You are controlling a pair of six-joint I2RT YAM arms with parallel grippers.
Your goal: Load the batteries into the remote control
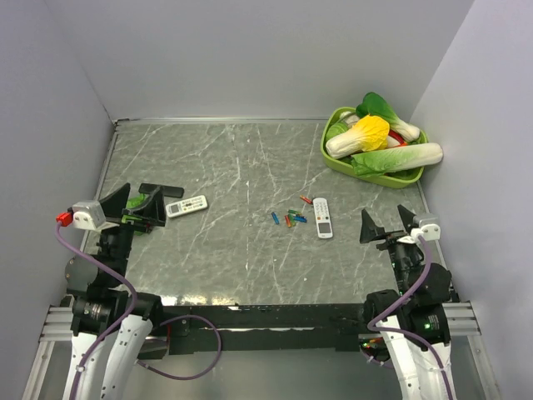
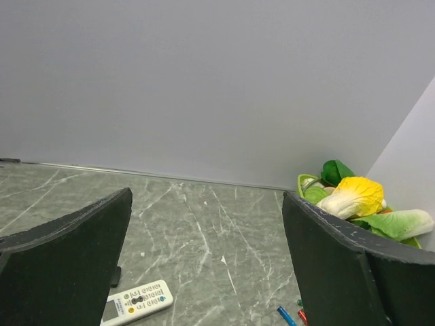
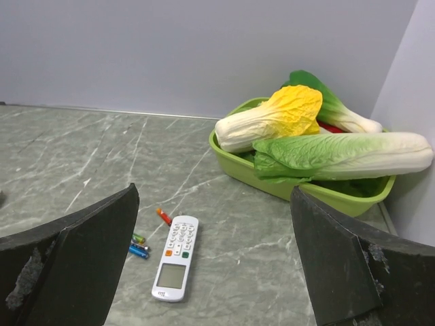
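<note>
A white remote [image 1: 323, 218] [image 3: 174, 258] lies screen-up toward the front on the right half of the grey marble table, beside several loose coloured batteries [image 1: 299, 218] [image 3: 138, 250]. A second white remote [image 1: 186, 206] [image 2: 137, 303] lies at the left, partly behind the left gripper's fingers in the left wrist view. My left gripper [image 1: 133, 202] is open above the table's left side, near that remote. My right gripper [image 1: 386, 222] is open at the right, short of the right-hand remote and the batteries, with nothing between its fingers.
A green basket [image 1: 336, 166] of vegetables fills the back right corner. A dark flat object [image 1: 162, 190] and a green item lie under the left arm. The middle and back left of the table are clear. Walls stand at back and sides.
</note>
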